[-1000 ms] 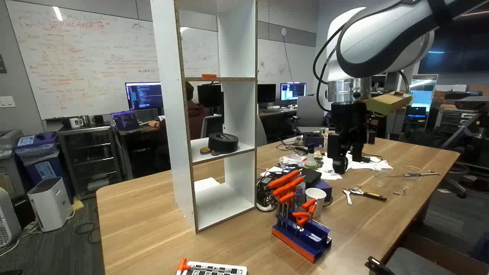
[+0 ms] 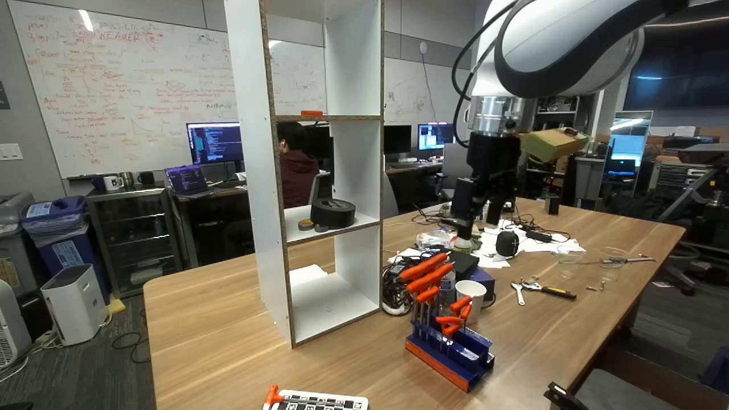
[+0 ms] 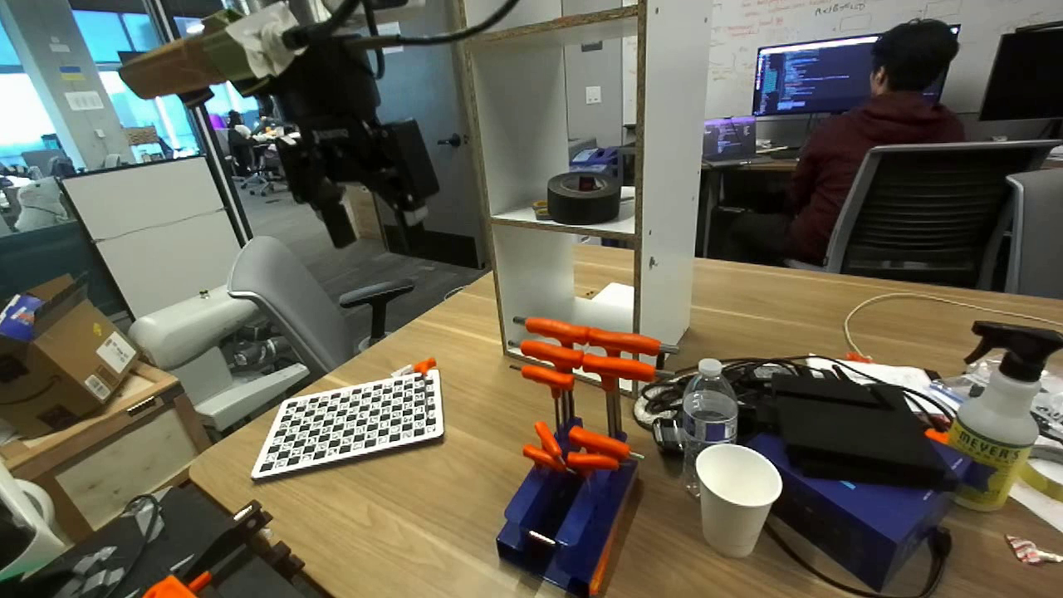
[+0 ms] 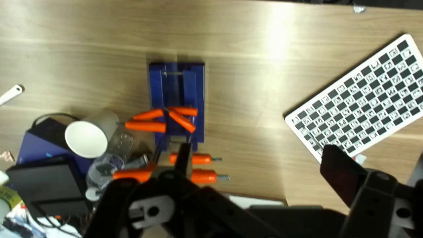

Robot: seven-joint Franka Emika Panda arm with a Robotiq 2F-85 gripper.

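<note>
High over the table, my gripper stands open and points down, with nothing between its fingers. In the wrist view, its left finger covers part of the orange T-handled hex keys, which stand in a blue rack. The gap between the fingers is over bare tabletop and the shelf's edge. A white checkered board lies flat, with one orange-handled key at its edge. The upright white shelf unit holds a black tape roll on its middle shelf and a small orange piece higher up.
Close to the rack are a white paper cup, a water bottle and a blue box with a black device on top. Cables and a spray bottle clutter that side. Wood between rack and board is clear.
In exterior view 1, my arm and gripper have moved left and somewhat upward. The rack, board, shelf unit and tape stay where they were. The seated person behind the shelf has shifted.
</note>
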